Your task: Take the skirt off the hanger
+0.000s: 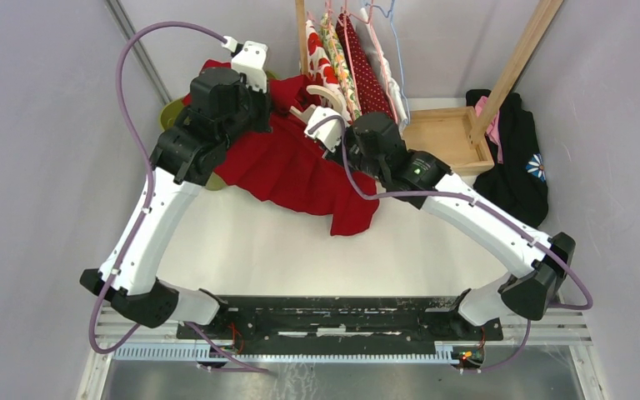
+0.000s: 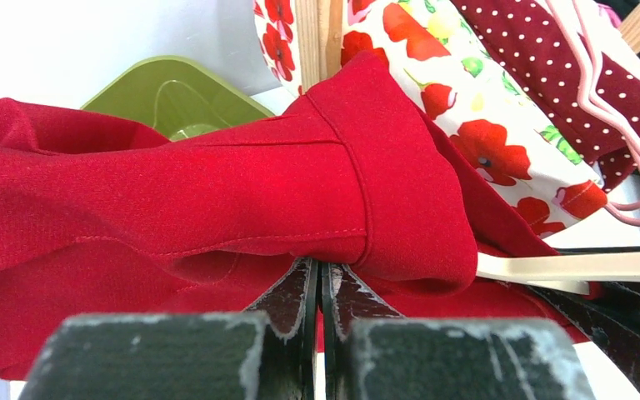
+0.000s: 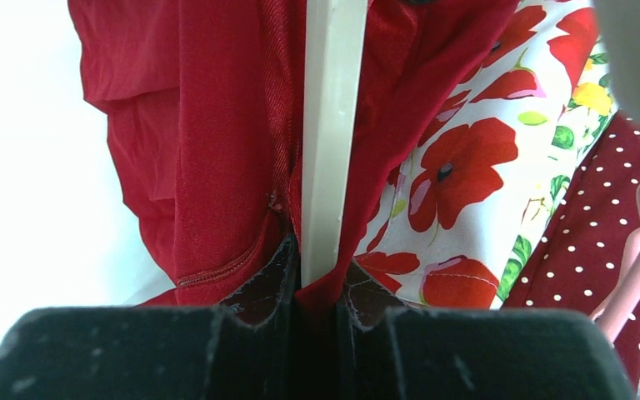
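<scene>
The red skirt (image 1: 287, 167) is stretched between both arms, its lower part hanging over the white table. In the left wrist view my left gripper is shut on a fold of the red skirt (image 2: 258, 196) near a stitched seam. The cream hanger (image 2: 575, 267) sticks out of the cloth on the right. In the right wrist view the hanger (image 3: 332, 150) runs down between the fingers of my right gripper, with red cloth in the gap. Its fingers stand a little apart; whether they grip cannot be told. The cloth hides the rest of the hanger.
Other garments, floral (image 1: 325, 62) and dotted dark red (image 1: 362, 71), hang close behind on pink hangers. A green bin (image 2: 175, 96) sits behind the skirt at left. To the right are a wooden tray (image 1: 437, 137) and black clothing (image 1: 512, 175). The front table is clear.
</scene>
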